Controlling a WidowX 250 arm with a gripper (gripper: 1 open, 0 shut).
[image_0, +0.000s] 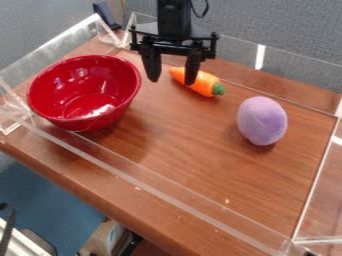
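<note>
My black gripper hangs over the back middle of the wooden table, its two fingers pointing down and apart, open. An orange toy carrot with a green top lies just beneath and right of it, partly hidden behind the right finger. A red bowl sits at the left, left of the gripper. A purple egg-shaped object rests on the right side of the table.
Clear low walls edge the table at left, back, right and front. The middle and front of the tabletop are bare.
</note>
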